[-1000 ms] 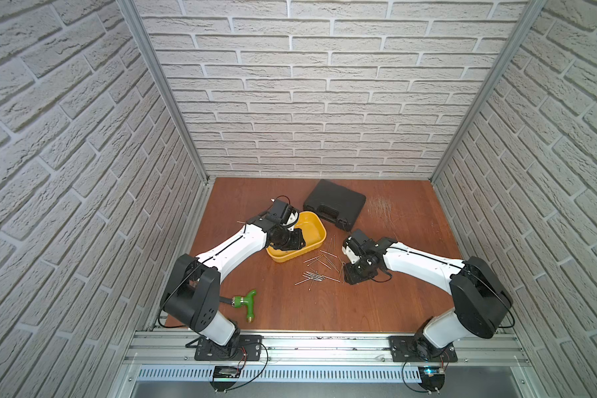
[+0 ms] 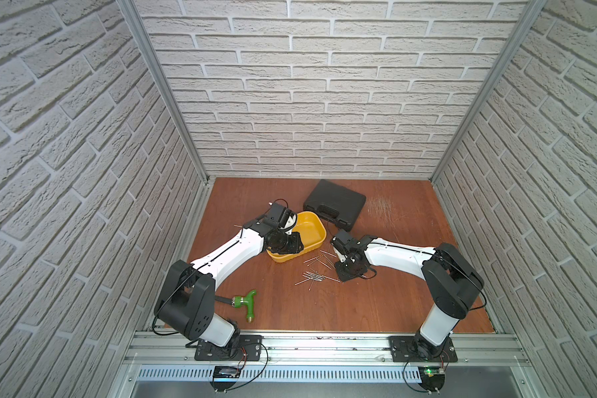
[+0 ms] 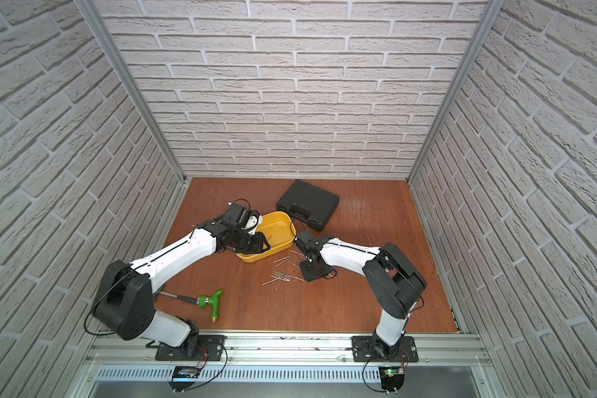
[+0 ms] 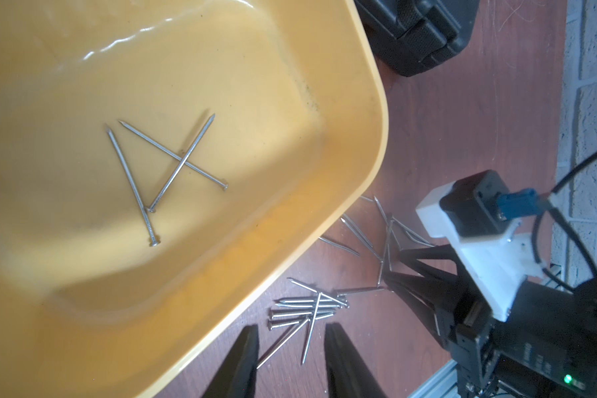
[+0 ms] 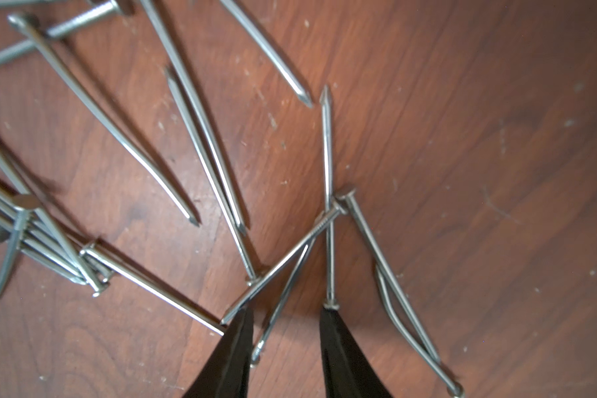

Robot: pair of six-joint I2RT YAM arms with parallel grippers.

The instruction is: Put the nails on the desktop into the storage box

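The yellow storage box (image 2: 313, 229) stands left of centre on the desktop. Inside it lie three loose nails (image 4: 182, 161). My left gripper hangs over the box's front edge, open and empty. Many silver nails (image 4: 305, 313) are scattered on the wood in front of the box. Low over the right part of this scatter, my right gripper is open. A thin nail (image 5: 282, 305) shows in the gap between its fingertips, and another nail (image 5: 328, 152) has its head by the right fingertip; neither is clamped.
A black case (image 2: 335, 202) lies behind the box on its right. The green tool (image 2: 245, 303) rests at the front left. Bare desktop lies at the front centre and far right.
My right gripper has moved left over the nails, its arm following. The left arm has shifted slightly left and toward the front, still at the box. The nails in view look unmoved.
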